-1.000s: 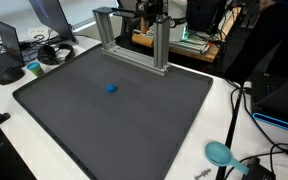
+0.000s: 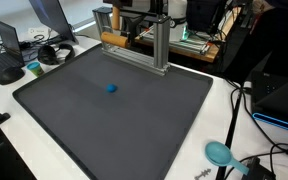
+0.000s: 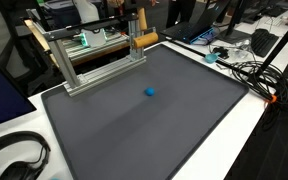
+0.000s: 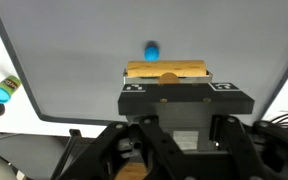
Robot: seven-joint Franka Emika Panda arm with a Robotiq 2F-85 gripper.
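A wooden mallet-like piece hangs head down above the far part of the grey board; its orange crosspiece (image 2: 114,40) lies level, with an upright handle above. In the wrist view the wooden head (image 4: 166,69) spans just beyond my gripper, whose dark tagged fingers are shut on the handle. Exterior view 2 has the crosspiece (image 3: 144,41) at the board's far edge. A small blue object (image 2: 111,88) sits on the board, apart from the mallet; in the wrist view this blue object (image 4: 152,50) appears just past the head. The fingers' contact is mostly hidden.
Most of the grey board (image 2: 104,125) is bare. A metal rail frame (image 3: 94,75) stands along one edge. Off the board lie headphones (image 3: 14,155), a laptop (image 3: 189,30), a green cup (image 2: 34,68), a turquoise round object (image 2: 224,155) and loose cables.
In exterior view 1 the mallet has moved left. The blue object stays in place.
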